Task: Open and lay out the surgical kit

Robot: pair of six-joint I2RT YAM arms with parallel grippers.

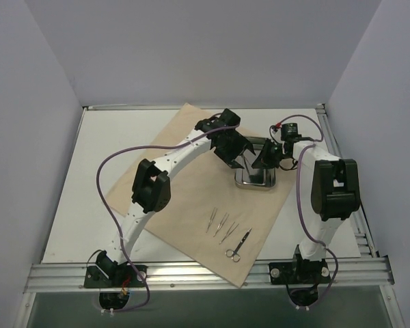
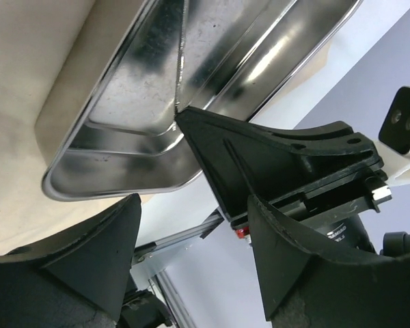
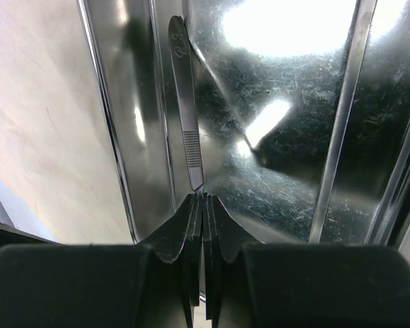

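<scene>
The steel tray [image 1: 256,179] sits on the beige cloth at right, holding a slim scalpel handle [image 3: 185,102] along one side. My right gripper is shut, its tips at the handle's lower end; whether they grip it is unclear. In the left wrist view it reaches over the tray [image 2: 68,157]. My left gripper is open at the tray's left side, nothing between its fingers.
Several instruments lie on the cloth [image 1: 178,225] below the tray: tweezer-like pieces [image 1: 222,222] and scissors [image 1: 234,255]. The cloth's left part is clear apart from my left arm above it.
</scene>
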